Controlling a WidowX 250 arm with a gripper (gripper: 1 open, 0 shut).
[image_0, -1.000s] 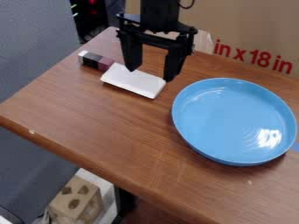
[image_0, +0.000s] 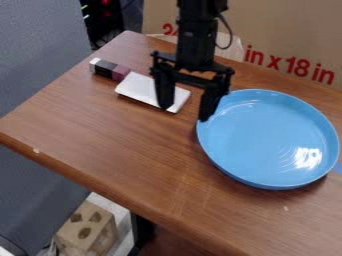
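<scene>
My black gripper (image_0: 187, 100) hangs open over the right part of a white flat rectangular object (image_0: 139, 87) on the wooden table, one finger over it and the other beside the rim of a large blue plate (image_0: 265, 138). Whether the fingertips touch the white object or table is unclear. A dark eraser-like block (image_0: 110, 69) with a pink band lies just behind the white object at the left.
The table's (image_0: 120, 150) front-left half is clear. A cardboard box (image_0: 287, 30) stands behind. Below the left edge are a beige block with holes (image_0: 87, 231) and a grey surface.
The gripper has moved downward and slightly right, from above the white object to low beside the plate. The objects on the table appear unmoved.
</scene>
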